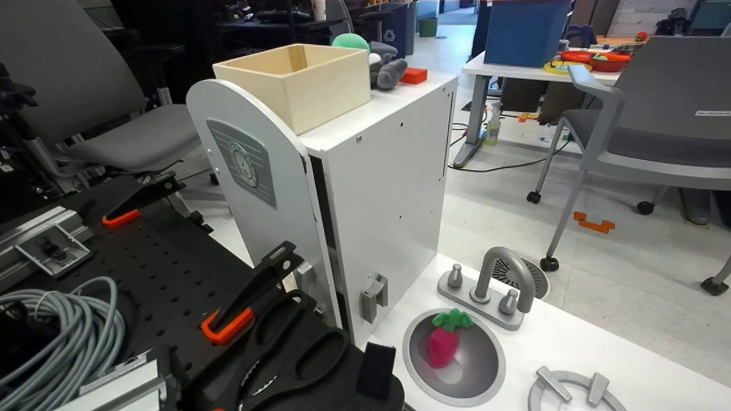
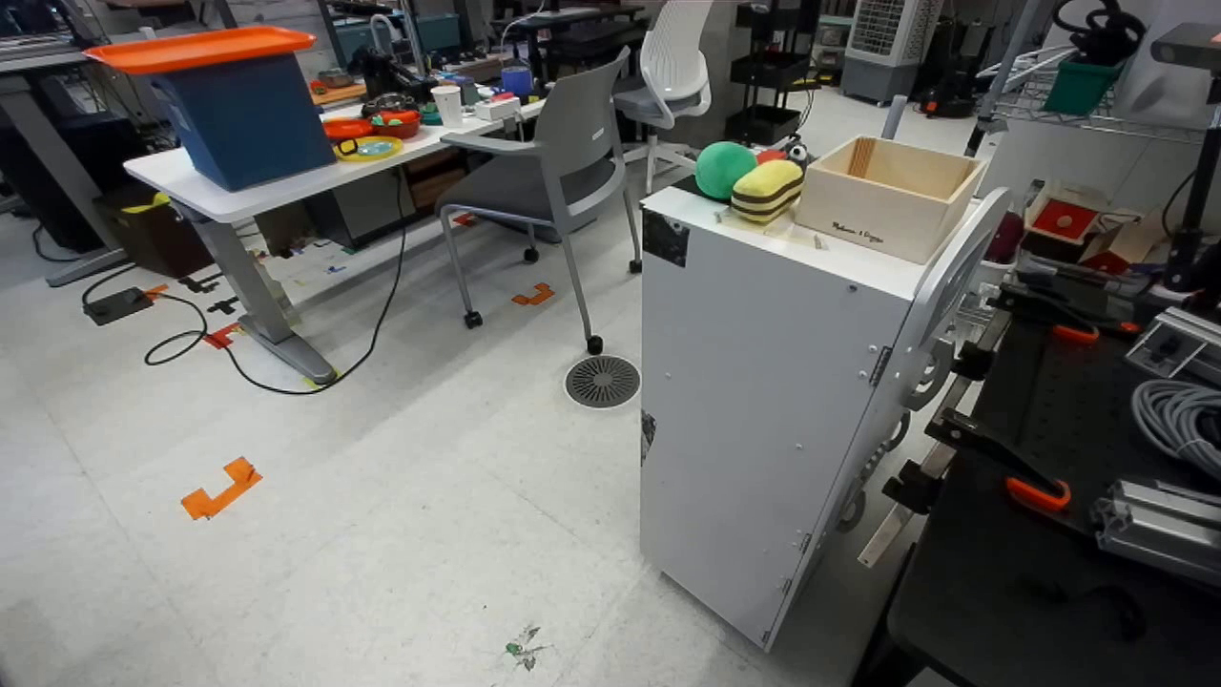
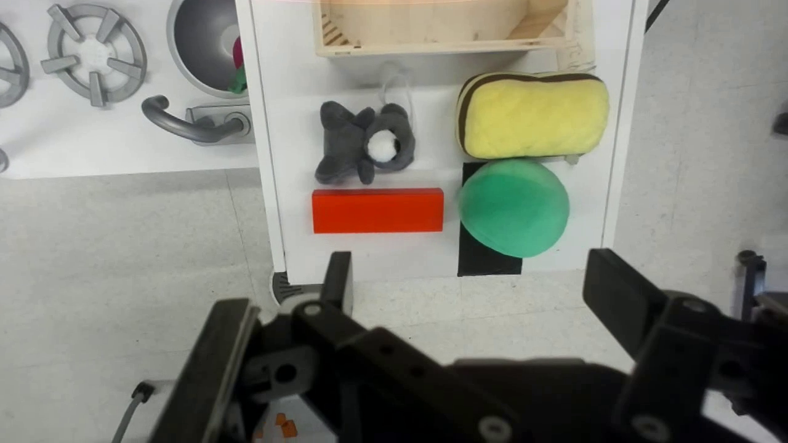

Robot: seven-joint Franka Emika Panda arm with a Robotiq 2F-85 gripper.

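My gripper is open in the wrist view, its two black fingers wide apart and nothing between them. Beyond it lies the white cabinet top (image 3: 384, 258). On that surface are a red block (image 3: 378, 211), a grey plush toy (image 3: 365, 144), a green ball (image 3: 514, 208) and a yellow plush (image 3: 535, 117) with dark stripes. A wooden box (image 3: 443, 26) stands behind them, partly cut off by the frame; its visible inside looks empty. A pink plush strawberry with green leaves (image 1: 444, 346) rests in the grey sink (image 1: 483, 373). The arm does not show in either exterior view.
A grey faucet (image 1: 503, 281) rises beside the sink, with a stove burner (image 1: 534, 397) on the same white counter. The tall cabinet (image 2: 744, 401) adjoins a black table (image 2: 1030, 618) holding clamps and cable. Open floor (image 2: 401, 550) lies on the cabinet's other side.
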